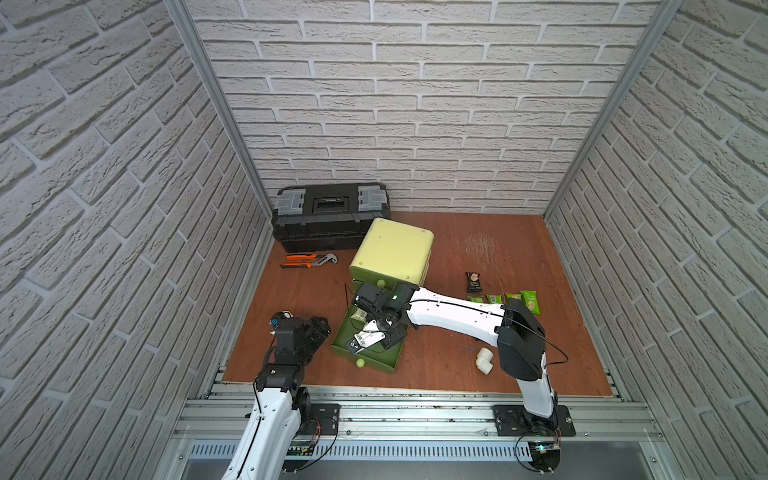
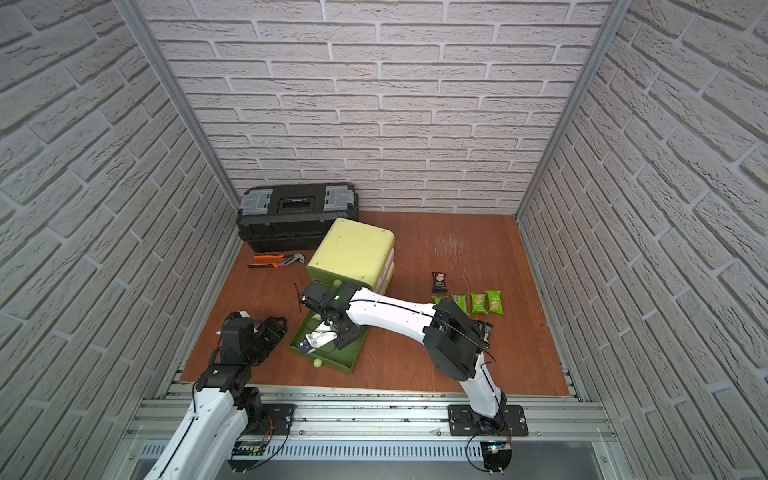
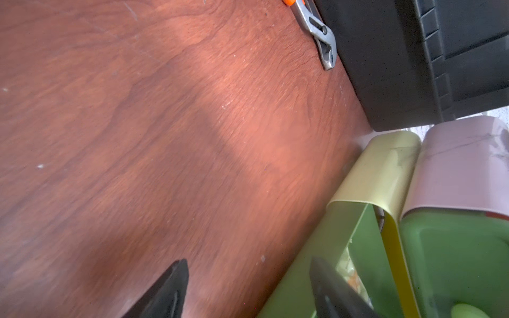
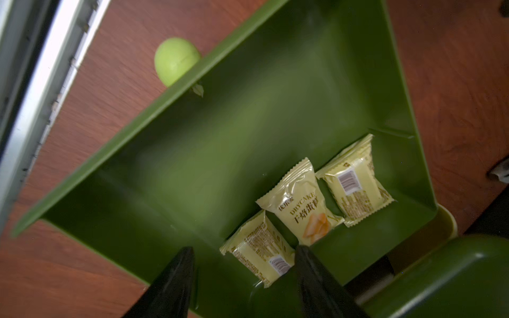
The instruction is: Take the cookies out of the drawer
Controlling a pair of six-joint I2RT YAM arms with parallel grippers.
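Note:
Three gold cookie packets lie on the floor of the pulled-out green drawer point(image 4: 222, 137) in the right wrist view: one packet point(image 4: 265, 249) at the lower left, a middle packet point(image 4: 302, 201) and another packet point(image 4: 358, 182) to the right. Over the drawer is my right gripper, open, its fingers on either side of the lower-left packet in that view; whether they touch it I cannot tell. My left gripper is open and empty beside the cabinet point(image 1: 392, 248), left of the drawer. The right arm hides much of the drawer in both top views.
A black toolbox point(image 1: 330, 216) stands at the back left, with orange-handled pliers point(image 1: 308, 260) before it. Several green packets point(image 2: 478, 303) and a black packet point(image 2: 439, 281) lie at the right. A white pipe elbow point(image 1: 484, 360) is near the front right.

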